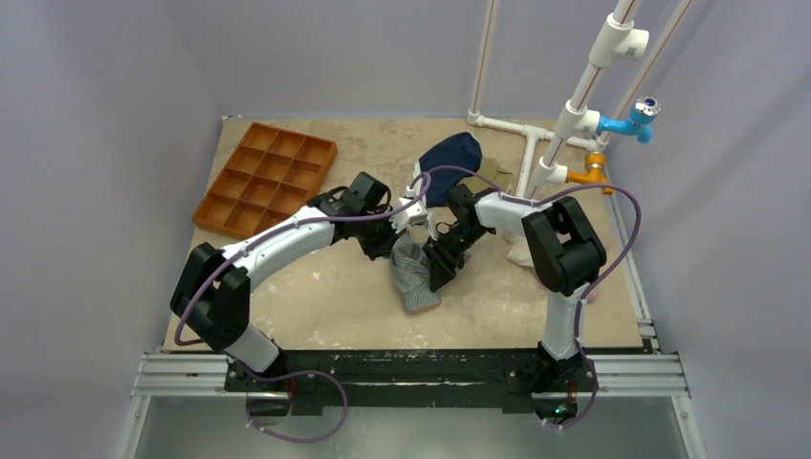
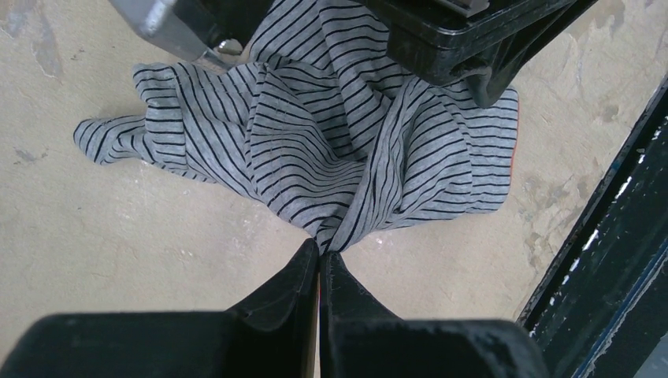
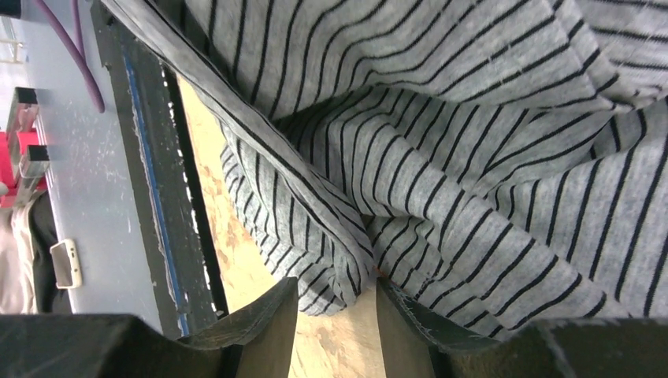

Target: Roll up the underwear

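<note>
The grey underwear with black stripes point(image 1: 411, 277) lies bunched on the table between my two arms, its lower edge showing a reddish trim. In the left wrist view, my left gripper is shut on a gathered fold at the near edge of the underwear point(image 2: 299, 173). My right gripper stands part open on the other side; a folded ridge of the underwear point(image 3: 323, 209) reaches down between its fingertips without visible pressure from both sides. The right gripper's dark body covers part of the cloth in the top view.
An orange compartment tray point(image 1: 264, 180) stands empty at the back left. Behind the arms lies dark blue cloth point(image 1: 449, 163); pale cloth point(image 1: 519, 252) is partly hidden by the right arm. White pipes with taps point(image 1: 598, 177) rise at the right. The front left table is clear.
</note>
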